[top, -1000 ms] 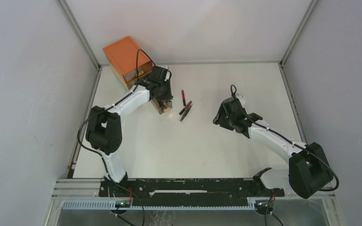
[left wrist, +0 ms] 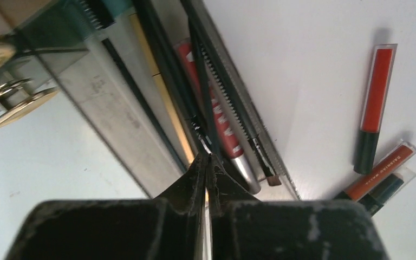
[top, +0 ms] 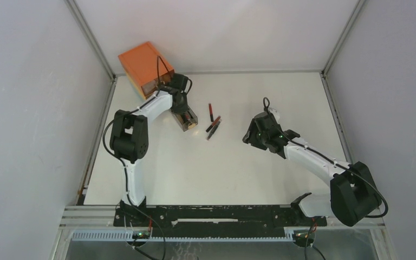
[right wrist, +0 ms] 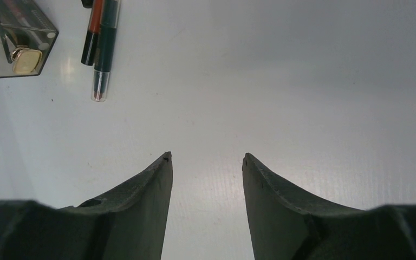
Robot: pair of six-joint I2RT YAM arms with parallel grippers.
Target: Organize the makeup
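Observation:
An orange organizer box [top: 141,58] stands at the back left with a clear drawer [top: 189,122] out at its front, holding brushes and pencils [left wrist: 222,122]. My left gripper is over the drawer, fingers nearly together at its contents; what is between them is hard to make out. Right of the drawer lie a red lip gloss [left wrist: 375,89], a brown-red one [left wrist: 380,169] and a dark tube [right wrist: 105,49]. My right gripper is open and empty over bare table at the right.
White walls bound the table [top: 233,173] at the sides and back. The table's front and back right are clear.
My left arm has shifted leftward, its gripper drawn slightly back over the drawer. The right arm has barely moved, and the loose tubes lie in the same places.

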